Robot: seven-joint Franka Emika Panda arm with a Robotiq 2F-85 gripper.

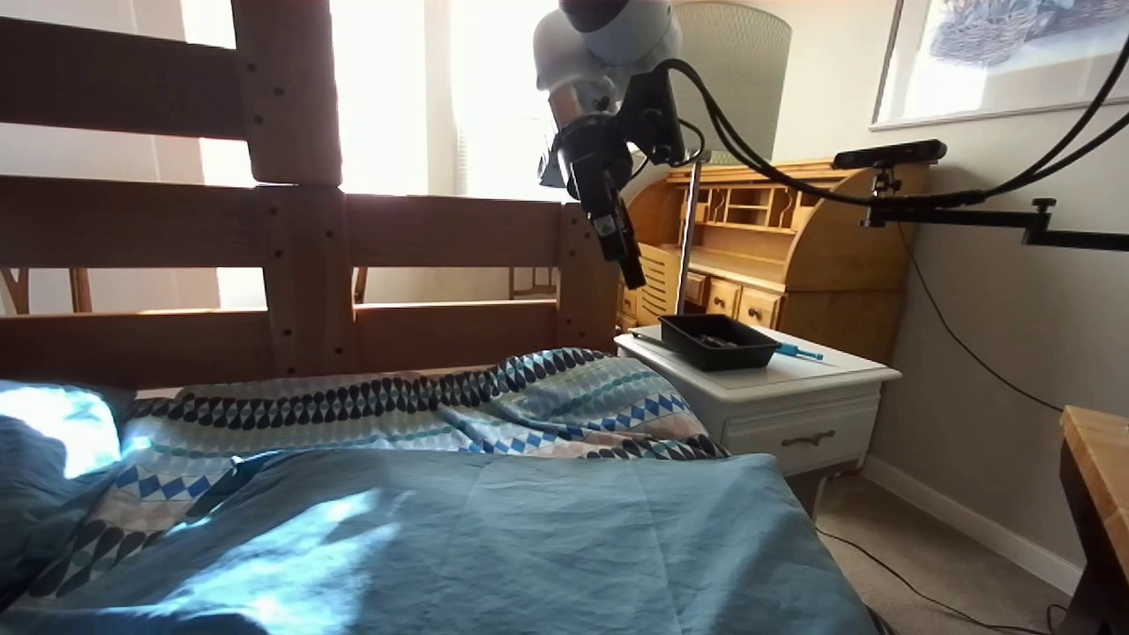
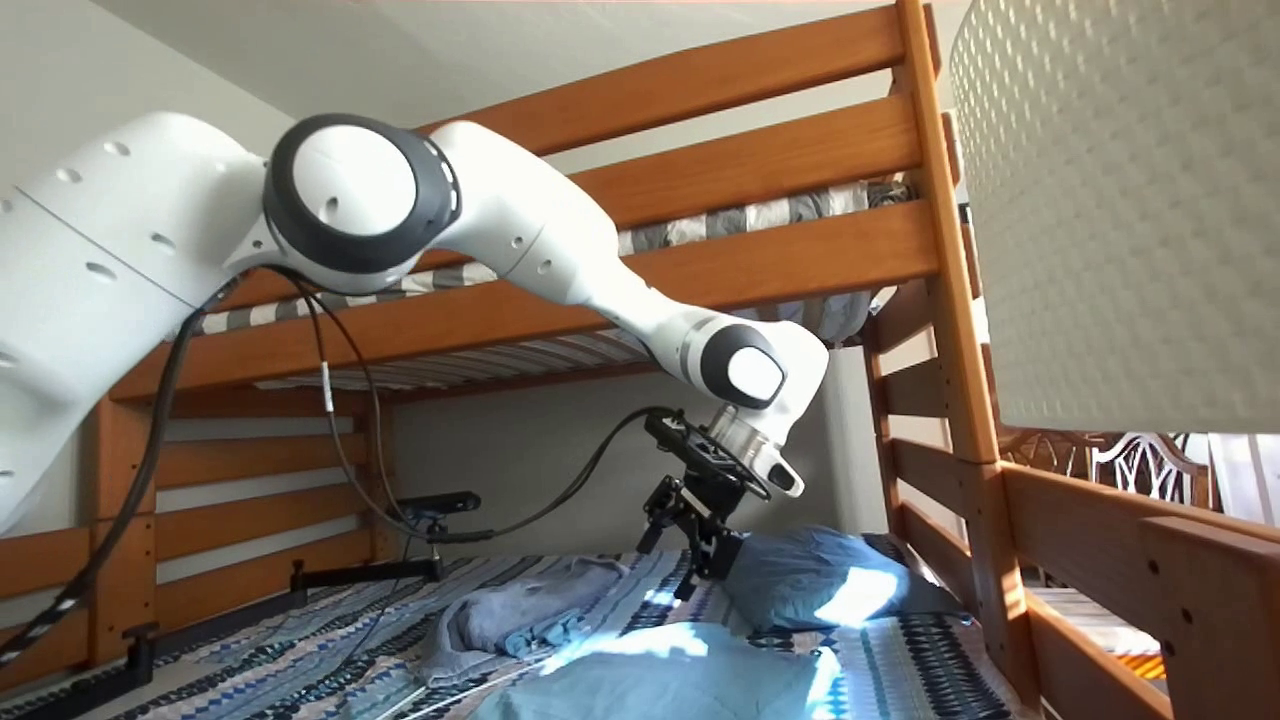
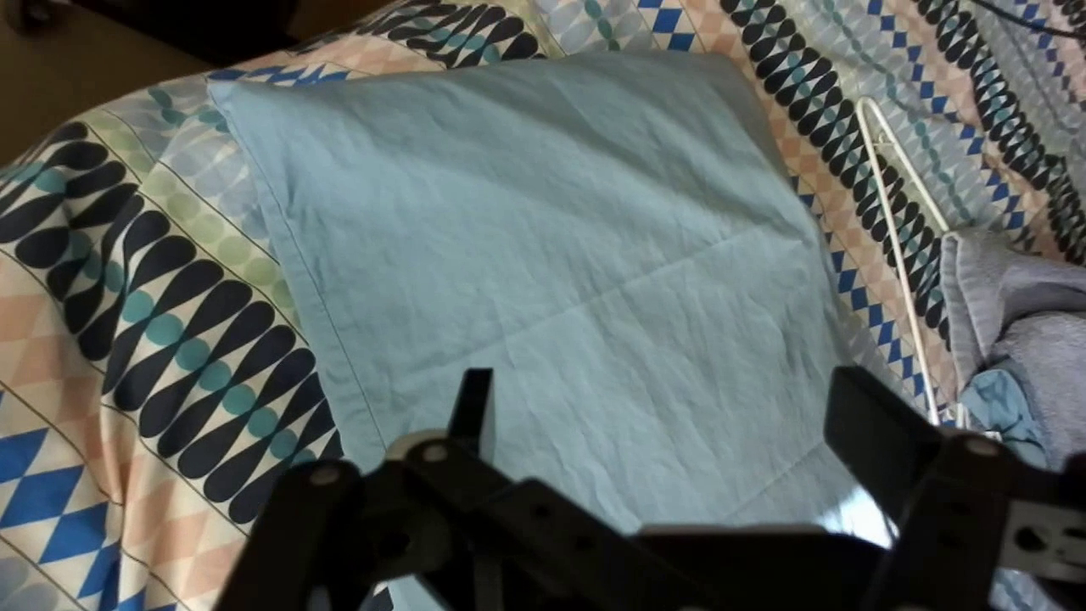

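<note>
My gripper stands open in the wrist view, its two fingers wide apart with nothing between them. Beneath it, a plain blue cloth lies spread flat over the patterned bedding. In exterior view 1 the gripper hangs in the air, well above the bed and left of the white nightstand. The blue cloth fills the foreground there. From exterior view 2, the gripper appears pointing downward, with a blue pillow behind it.
A black tray with small items inside sits on the nightstand, beside a blue object. On the bed are a white hanger and a crumpled grey garment. Wooden bunk rails and a lamp shade border the space.
</note>
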